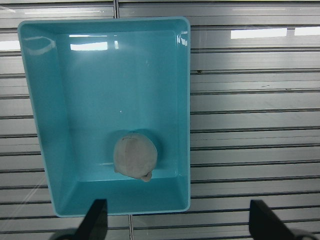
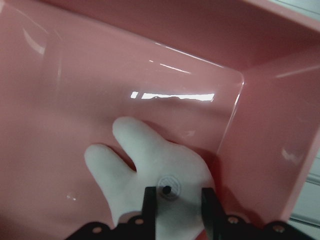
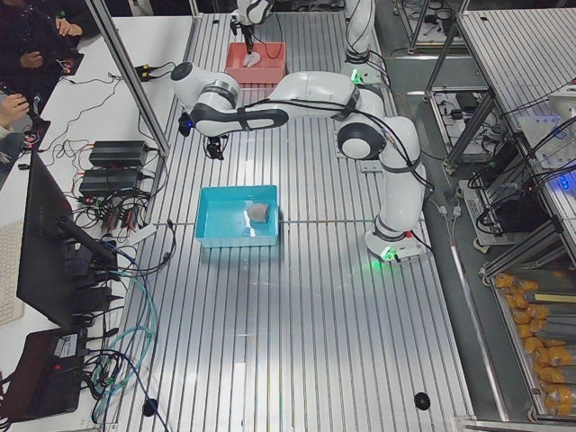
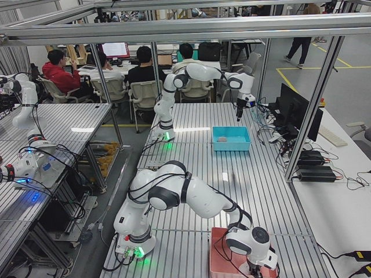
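Observation:
A grey-beige round soft toy [image 1: 135, 157] lies inside the blue bin [image 1: 110, 75]. My left gripper is open above the bin, nothing between its fingers. A white soft toy with two long lobes [image 2: 135, 160] is in the pink bin [image 2: 75, 70]. My right gripper is over it, fingertips a short way apart with the toy's body behind or between them; I cannot tell whether they grip it.
A monitor [image 3: 45, 243], cables and power boxes [image 3: 117, 153] line one side of the slatted table [image 3: 315, 324]. The table is clear between the bins and beyond the blue bin.

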